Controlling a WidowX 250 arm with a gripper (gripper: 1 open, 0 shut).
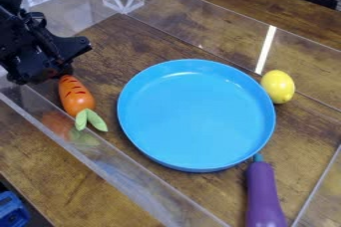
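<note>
My black gripper (54, 64) is at the left edge, low over the wooden floor of a clear-walled enclosure, just behind an orange toy carrot (76, 96) with pale green leaves. Its fingertips are mostly hidden; whether it touches the carrot's tip, and how its fingers stand, I cannot tell. A large blue plate (196, 113) lies to the carrot's right.
A yellow lemon (277, 86) rests right of the plate, and a purple toy eggplant (262, 196) lies at the lower right. Clear walls border the area. Bare wood (160, 37) is free behind the plate. A blue object (8, 211) sits at the lower-left corner.
</note>
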